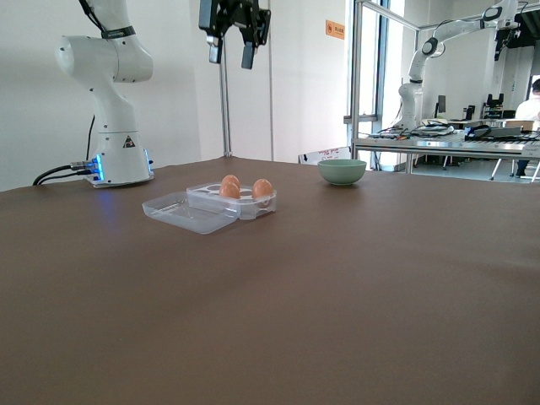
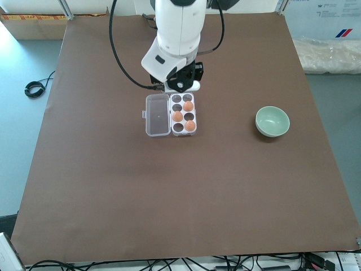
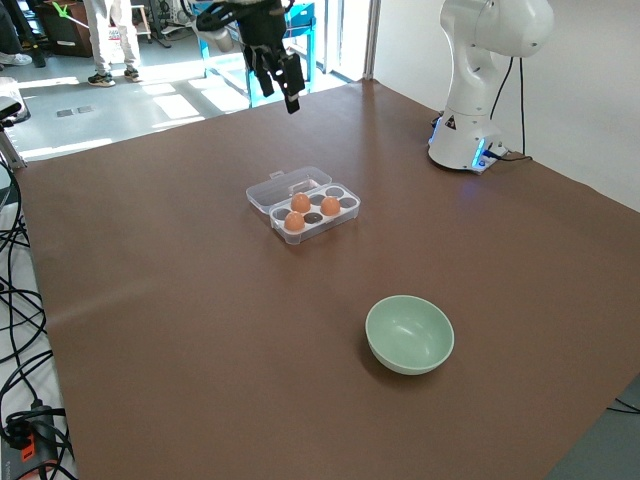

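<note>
A clear egg carton (image 2: 183, 101) lies open on the brown table, lid (image 2: 158, 116) flat beside it, with several brown eggs in its dark-holed tray; in the top view one egg (image 1: 262, 188) shows at the near right. The pale green bowl (image 2: 272, 121) stands apart to the right of the carton; the right view shows it empty (image 3: 409, 335). My gripper (image 1: 229, 56) hangs above the carton, its two black fingers apart with nothing between them in the top view. From the left view the arm hides most of it.
The brown table (image 2: 186, 197) is otherwise clear around the carton and bowl. Cables run along its edge, outside the working surface, with a black power unit (image 3: 30, 445) among them in the right view.
</note>
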